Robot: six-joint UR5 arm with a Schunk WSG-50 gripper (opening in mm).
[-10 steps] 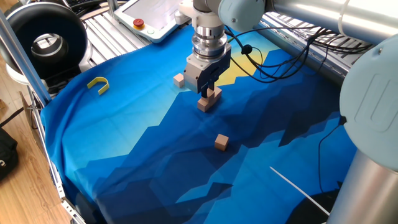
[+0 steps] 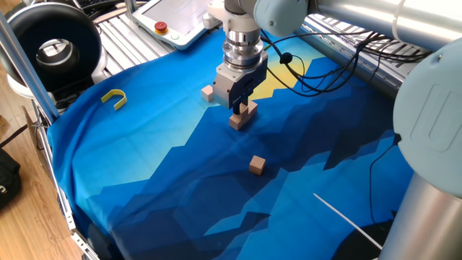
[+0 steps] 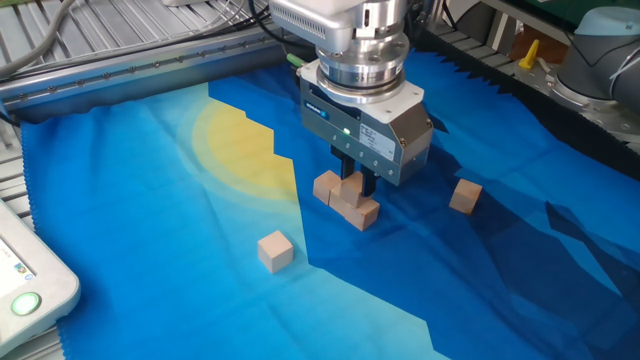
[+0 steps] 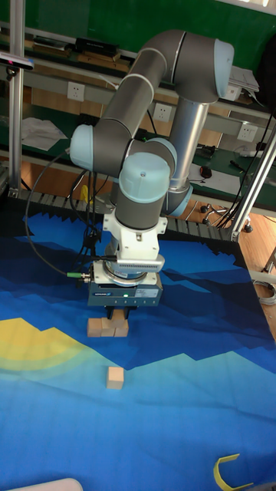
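My gripper [image 3: 358,184] points straight down over a small cluster of wooden cubes near the middle of the cloth. Its dark fingers [image 3: 369,183] stand on either side of an upper cube [image 3: 350,189], close to its faces; whether they press on it cannot be told. That cube sits over a row of cubes, among them a left one [image 3: 325,186] and a right one [image 3: 363,214]. Apart from the cluster lie two single cubes: a pale one [image 3: 276,251] on the light blue part and another [image 3: 466,196] on the dark blue part.
A yellow curved piece [image 2: 114,98] lies near the cloth's edge. The tablet with a red button [image 2: 160,27] stands beyond the cloth. Black cables [image 2: 349,63] hang beside the arm. A thin white stick [image 2: 346,219] lies at the near right. Much of the blue cloth [image 2: 144,144] is bare.
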